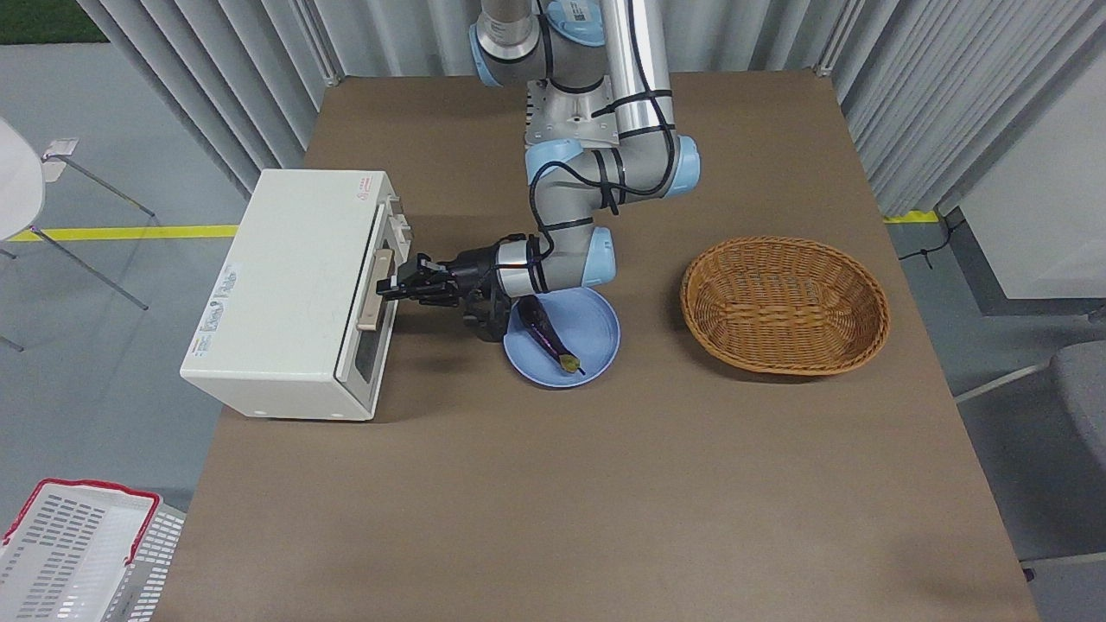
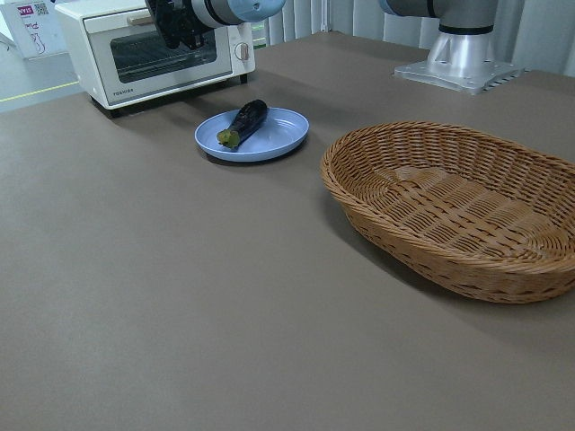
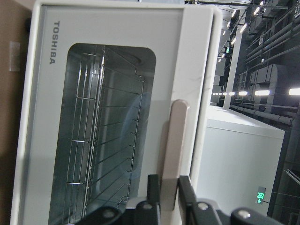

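A white Toshiba toaster oven [image 1: 275,290] sits at the table's left. In the wrist view my gripper has its fingers on either side of the oven's pale door handle [image 3: 174,140], apparently closed on it. The door [image 3: 103,18] stands almost upright, at most slightly away from the body, with a wire rack behind its glass. An eggplant [image 1: 541,328] lies on a blue plate [image 1: 581,352] below my arm, beside the oven.
A wicker basket [image 1: 785,306] stands to the right of the plate. The front of the table [image 1: 601,498] is clear. A white plastic crate [image 1: 78,549] is on the floor at the lower left.
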